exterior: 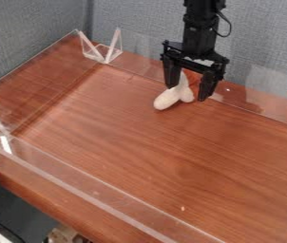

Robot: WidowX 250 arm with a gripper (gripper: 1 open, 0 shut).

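My black gripper point(188, 87) hangs over the back of the wooden table, its two fingers apart and open. Low between and just behind them, a pale, elongated object point(172, 97) lies on the tabletop, its upper end partly hidden by the gripper; what it is I cannot tell.
The wooden table point(133, 161) is mostly bare in the middle and front. Clear barriers run along its back and left edges, with white corner brackets point(102, 52) at the back left. Grey padded walls stand behind and to the left.
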